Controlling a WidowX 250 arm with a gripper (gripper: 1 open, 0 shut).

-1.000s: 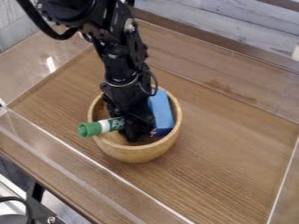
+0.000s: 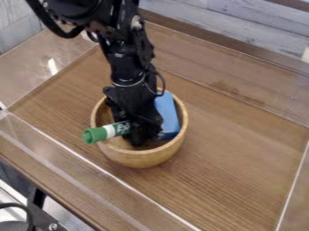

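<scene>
My black gripper [image 2: 130, 122] reaches down from the top into a tan wooden bowl [image 2: 145, 157] at the centre of the table. It is shut on a green cylinder [image 2: 101, 133] with a white band, which lies tilted with one end over the bowl's left rim; the fingertips are hard to make out against the dark interior. A blue object [image 2: 165, 115] sits in the right side of the bowl, partly hidden by the gripper.
The wooden table [image 2: 229, 171] is clear to the right and behind. A pale edge runs along the left side, with dark cables at the lower left. A white plank wall stands at the back right.
Over the last second the gripper has shifted slightly, and the green cylinder has moved a little to the right with it. The bowl is nearly still.
</scene>
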